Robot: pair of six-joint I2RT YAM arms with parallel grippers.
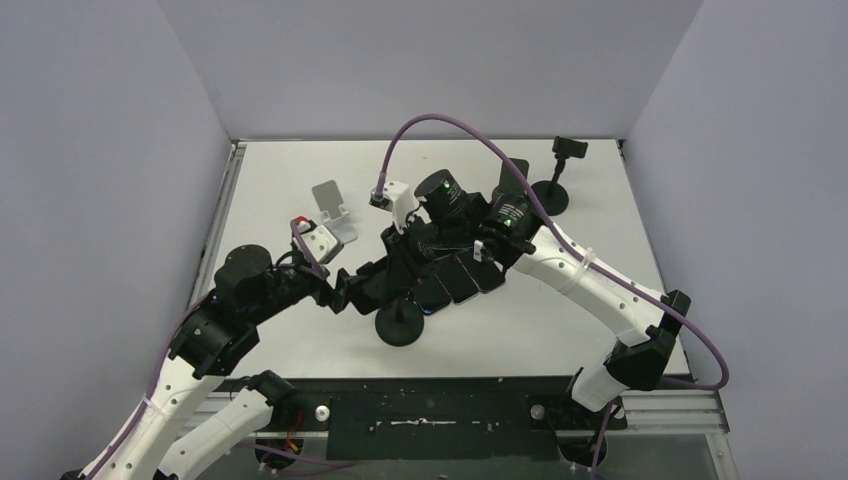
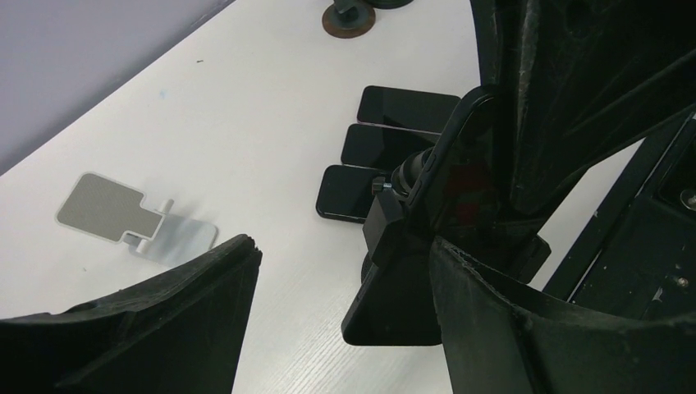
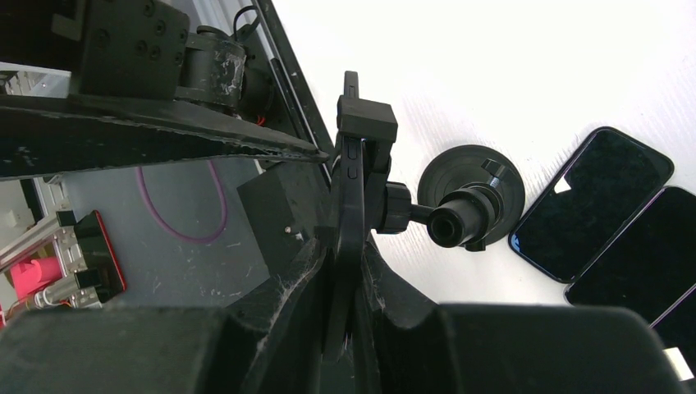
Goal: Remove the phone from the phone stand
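The black phone (image 3: 351, 205) appears edge-on in the right wrist view, in the clamp (image 3: 367, 120) of the phone stand (image 3: 509, 176). Its dark face is partly hidden in the top view. My right gripper is shut on the phone, one finger on either face. At the phone's left end in the top view is my left gripper (image 1: 345, 290). The left wrist view shows its fingers (image 2: 205, 287) wide apart, the right one overlapping the phone's end (image 2: 386, 312). I cannot tell whether that finger touches it.
Several dark phones (image 1: 460, 280) lie flat right of the stand's base. A silver folding stand (image 1: 333, 210) is at the back left. Another black stand (image 1: 550, 198) stands at the far right. Free table lies at front right.
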